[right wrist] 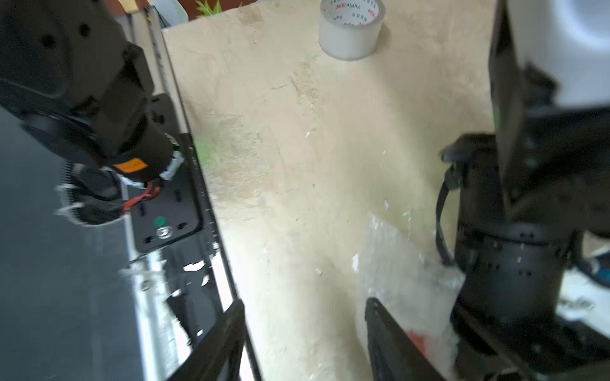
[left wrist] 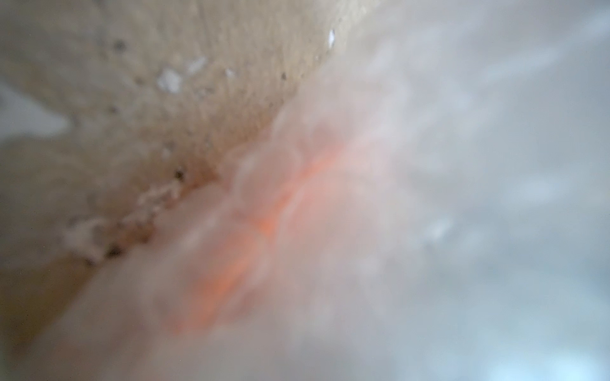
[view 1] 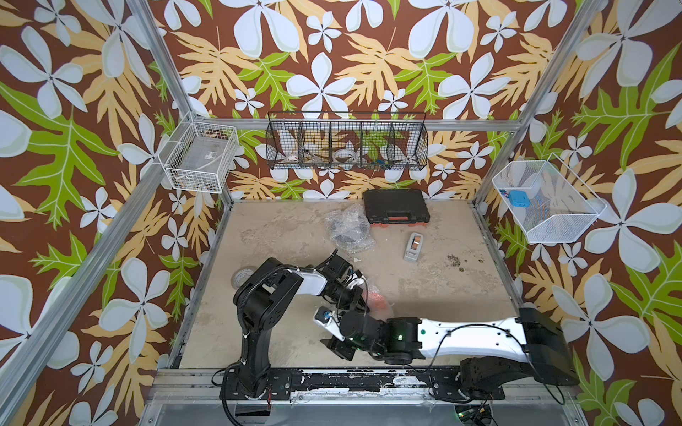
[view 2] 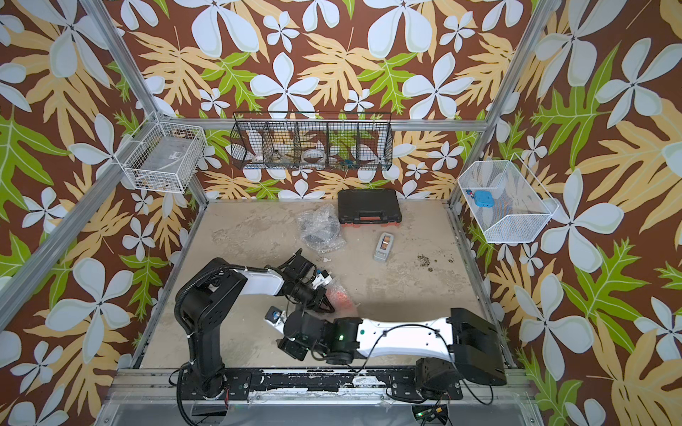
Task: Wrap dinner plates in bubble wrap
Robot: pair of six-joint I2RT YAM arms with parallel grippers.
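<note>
An orange-red plate under clear bubble wrap [view 1: 378, 305] lies mid-table, partly hidden behind both arms. Close against the bundle is my left gripper [view 1: 361, 304], shut; whether a fold of wrap sits between its fingers is hidden. Blurred wrap [left wrist: 444, 222] and an orange streak fill most of the left wrist view. My right gripper points left across the near part of the table, fingers apart and nothing between them. Beyond its right fingertip, a raised flap of wrap [right wrist: 406, 279] stands beside the left arm. A tape roll [right wrist: 347, 43] rests on the left side.
More crumpled bubble wrap [view 1: 349, 227] lies at the back, beside a black case [view 1: 396, 206]. A grey cutter-like tool [view 1: 412, 247] is right of centre. Wire baskets hang on the walls. Bare table stretches at the right and back left.
</note>
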